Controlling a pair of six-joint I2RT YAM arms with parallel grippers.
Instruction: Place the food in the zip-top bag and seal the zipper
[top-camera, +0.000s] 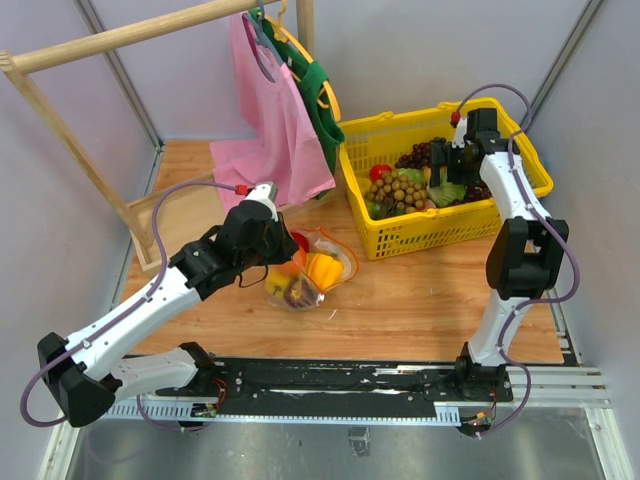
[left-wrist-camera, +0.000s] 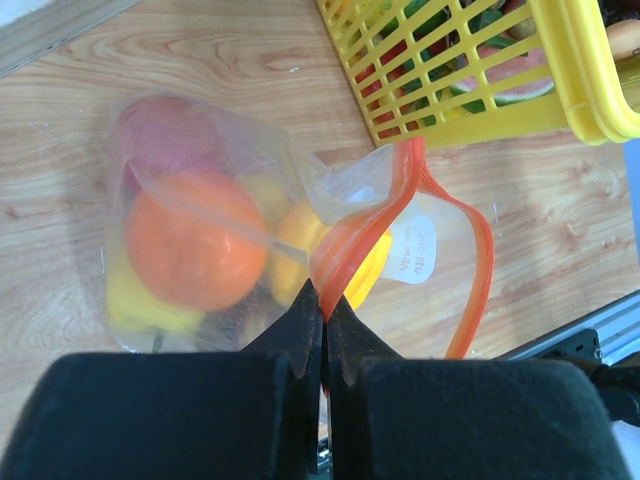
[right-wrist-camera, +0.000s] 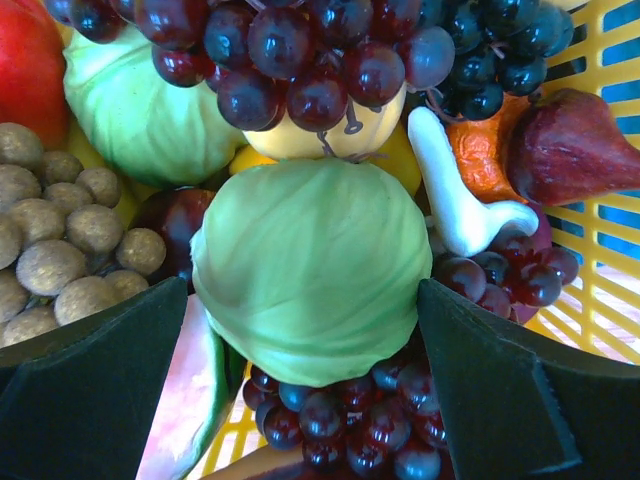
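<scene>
A clear zip top bag (left-wrist-camera: 285, 190) with an orange zipper edge stands on the table, its mouth spread apart on one side. An orange fruit (left-wrist-camera: 197, 240), yellow pieces and a dark red item show through its film. My left gripper is shut on the orange rim of the bag. Over the yellow basket (top-camera: 432, 240), my right gripper is open, its fingers either side of a pale green cabbage (right-wrist-camera: 310, 265). In the right wrist view the cabbage fills the gap between the fingers; whether they touch it I cannot tell.
Around the cabbage lie dark grapes (right-wrist-camera: 290, 60), brown grapes (right-wrist-camera: 75, 230), a second cabbage (right-wrist-camera: 150, 105) and a watermelon slice (right-wrist-camera: 185, 405). A wooden rack with a pink apron (top-camera: 270, 120) stands behind the left arm. Bare table (top-camera: 430, 300) lies in front of the basket.
</scene>
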